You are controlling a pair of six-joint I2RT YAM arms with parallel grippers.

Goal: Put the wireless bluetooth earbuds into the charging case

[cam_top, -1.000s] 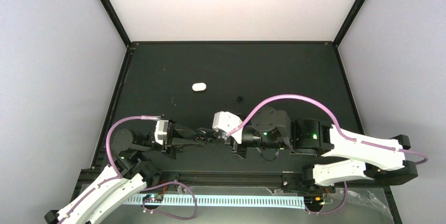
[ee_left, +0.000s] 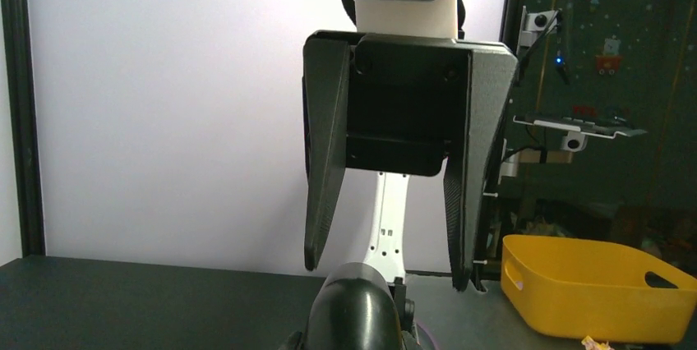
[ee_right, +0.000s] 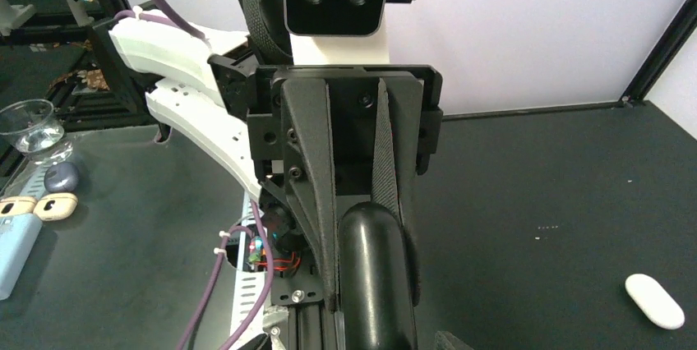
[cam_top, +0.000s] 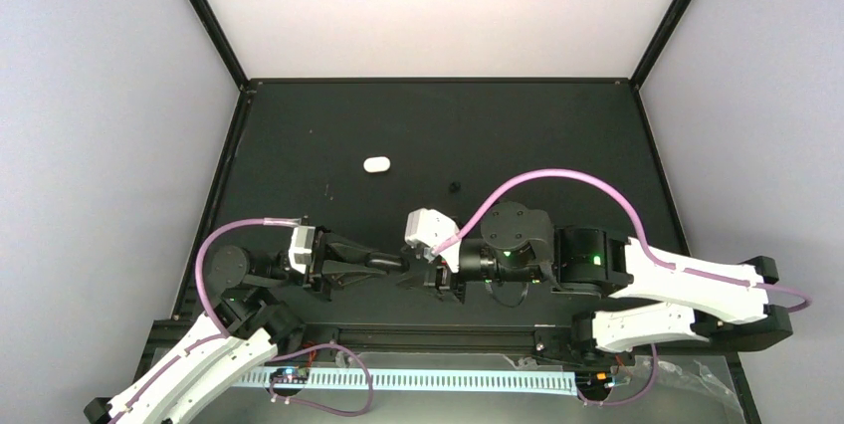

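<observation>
My left gripper [cam_top: 363, 267] is shut on a glossy black charging case [cam_top: 383, 261], which fills the bottom middle of the left wrist view [ee_left: 355, 309] and of the right wrist view [ee_right: 374, 280]. My right gripper faces it, open, its fingertips just above and either side of the case's end; whether they touch it is hidden. A white oval object [cam_top: 376, 164] lies on the dark table, also at the right of the right wrist view [ee_right: 654, 301]. I cannot make out loose earbuds.
A small black item [cam_top: 454, 187] lies on the table [cam_top: 518, 125] behind the grippers. The back of the table is mostly clear. A yellow bin [ee_left: 598, 292] and a glass [ee_right: 31, 132] stand outside the work area.
The left arm is nearly unchanged.
</observation>
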